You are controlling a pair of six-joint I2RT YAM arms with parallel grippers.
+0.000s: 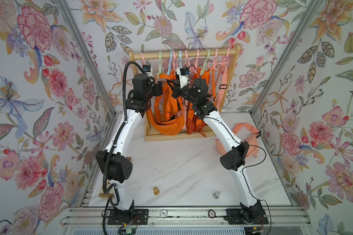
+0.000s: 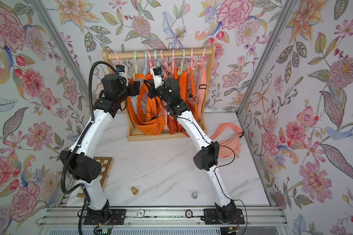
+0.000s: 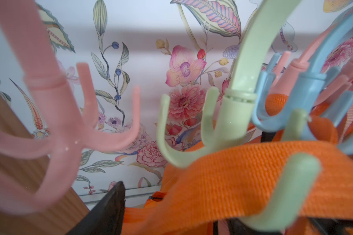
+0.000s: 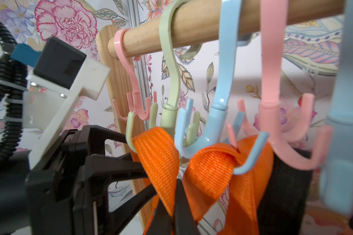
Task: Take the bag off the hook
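Observation:
An orange bag [image 1: 166, 125] hangs from the rack, its strap [image 3: 231, 176] looped over a prong of a green hook [image 3: 239, 101]. My left gripper [image 1: 160, 88] is at this strap from the left. Its black fingers [image 3: 105, 209] show apart at the bottom of the left wrist view, with the strap passing above and between them; no firm hold shows. From the right, my right gripper reaches just below the green and blue hooks. Its fingers are together beside the hanging strap [image 4: 156, 156]; whether they pinch any webbing cannot be seen.
Blue hook [image 4: 215, 113] and pink hook [image 4: 270, 113], with more orange straps, crowd the right side. The wooden bar [image 4: 200, 27] runs above. A salmon bag [image 1: 253, 143] lies on the table at right. The table's middle [image 1: 180, 164] is clear.

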